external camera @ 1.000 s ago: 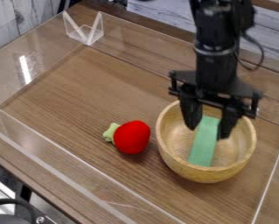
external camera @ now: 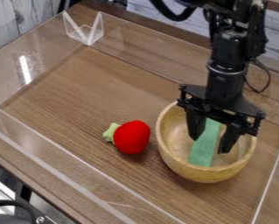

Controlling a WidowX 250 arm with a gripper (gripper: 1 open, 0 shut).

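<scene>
The black gripper (external camera: 216,121) hangs over a tan wooden bowl (external camera: 204,171), its fingers down inside the rim. A green object (external camera: 201,149) lies in the bowl, beneath and between the fingers; whether they touch it I cannot tell. Exactly how far apart the gripper's fingers stand is unclear from this angle.
A red strawberry-like toy (external camera: 131,137) with a green top lies left of the bowl. A clear plastic corner piece stands at the back left. The left and middle of the wooden table (external camera: 72,96) are mostly clear.
The gripper has come forward and down over the bowl since a second ago, with its fingers now around the upper part of the green object's place.
</scene>
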